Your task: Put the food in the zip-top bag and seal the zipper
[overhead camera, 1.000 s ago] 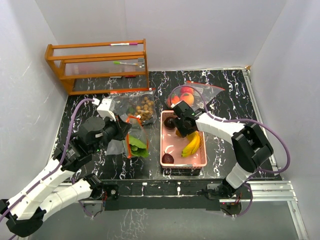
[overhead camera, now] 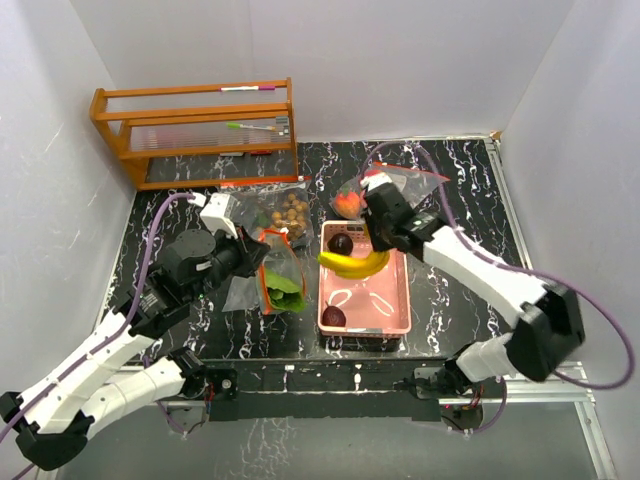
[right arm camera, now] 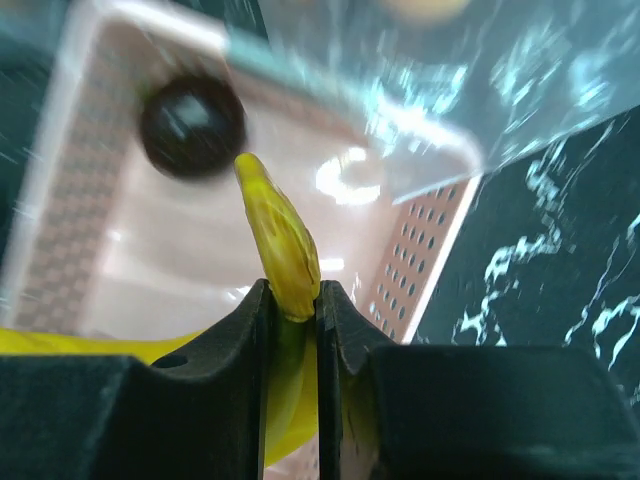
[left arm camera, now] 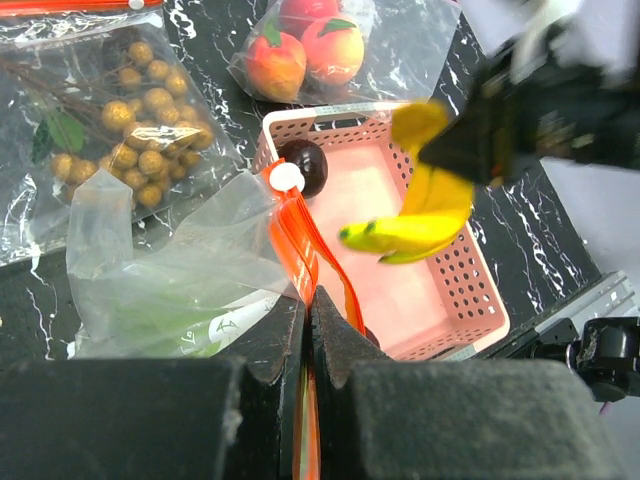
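My right gripper is shut on a bunch of yellow bananas (overhead camera: 350, 264), lifted over the pink basket (overhead camera: 393, 319). A dark round fruit (overhead camera: 340, 243) lies at the basket's back, another (overhead camera: 333, 316) at the front. The open zip bag (left arm camera: 170, 280) with orange zipper and green leaves (overhead camera: 285, 292) inside stands left of the basket. My left gripper is shut at the bag's orange zipper edge, holding that thin rim.
A bag of peaches (left arm camera: 330, 55) lies behind the basket, a bag of small round fruit (left arm camera: 150, 130) at back left. A wooden rack (overhead camera: 190, 110) stands at the back left.
My right gripper has risen with the bananas, which have swung leftward out of the basket's bottom. The left arm looks unchanged.
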